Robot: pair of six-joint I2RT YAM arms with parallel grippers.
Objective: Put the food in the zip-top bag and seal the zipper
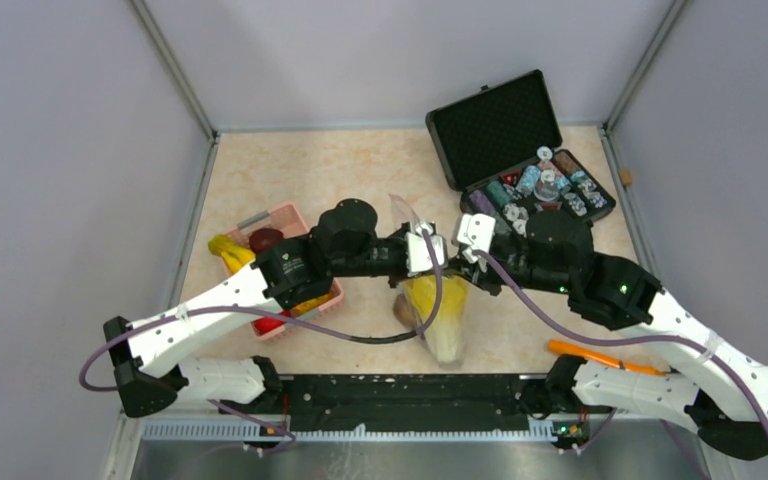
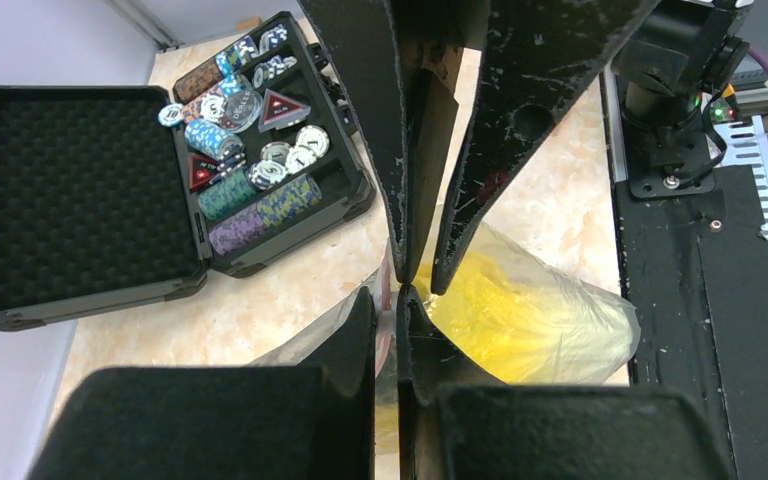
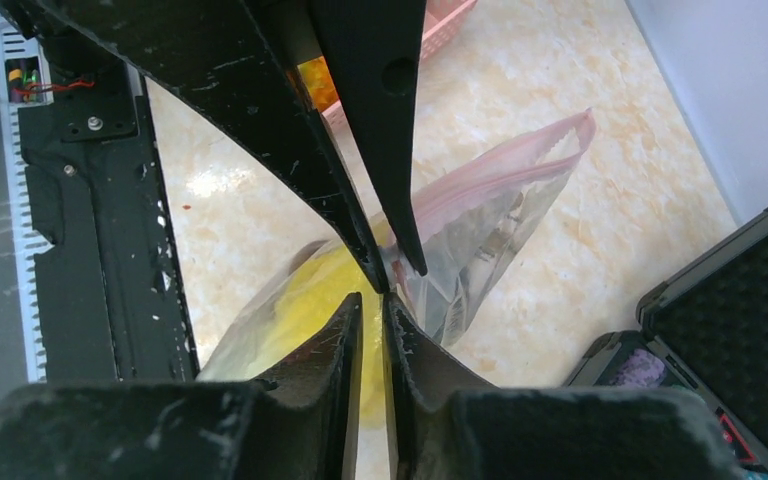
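The clear zip top bag [image 1: 444,330] holds yellow-and-white food and lies at the centre front; its pink zipper strip [image 3: 520,160] runs along its upper part. My left gripper is shut on the bag's top edge. My right gripper meets it at the zipper, its tips close beside the left fingertips, narrowly apart in the right wrist view; whether they grip the bag is unclear.
A pink basket of food [image 1: 286,212] stands at the left. An open black case of chips [image 1: 490,125] is at the back right. An orange object [image 1: 600,356] lies at the front right.
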